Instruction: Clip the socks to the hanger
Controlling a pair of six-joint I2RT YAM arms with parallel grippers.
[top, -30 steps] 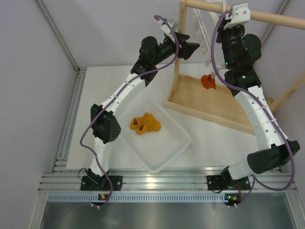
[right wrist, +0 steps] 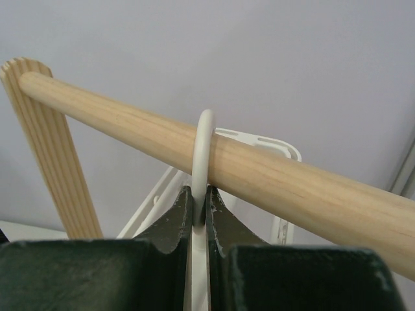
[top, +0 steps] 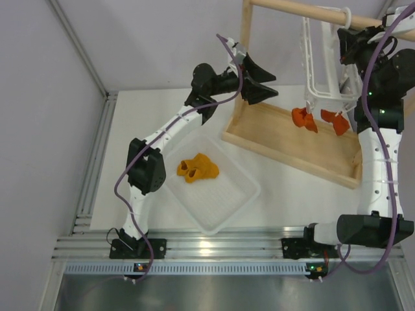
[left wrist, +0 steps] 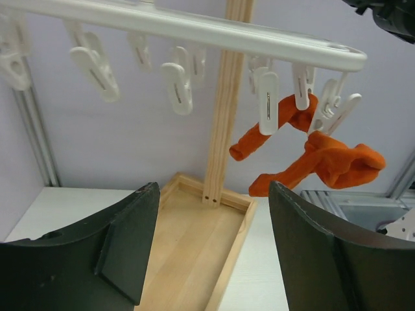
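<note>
The white hanger [top: 332, 100] hangs from the wooden rail by its hook [right wrist: 202, 149]. My right gripper is shut on that hook, just below the rail. Two orange socks [left wrist: 340, 162] dangle from clips at one end of the hanger; in the top view an orange sock [top: 304, 119] shows below it. Several other clips [left wrist: 177, 87] in the left wrist view hold nothing. My left gripper stands open and empty, left of the hanger. A pair of yellow socks [top: 198, 168] lies in the white bin.
The bin [top: 243, 207] sits on the white table at centre left. A wooden rack, with its rail [top: 292, 8], upright [top: 246, 29] and base board [top: 285, 133], takes up the right side. Bare table [top: 292, 188] lies between bin and rack.
My right gripper has slid the hook rightward along the rail, and the hanger has turned, its socks swinging right.
</note>
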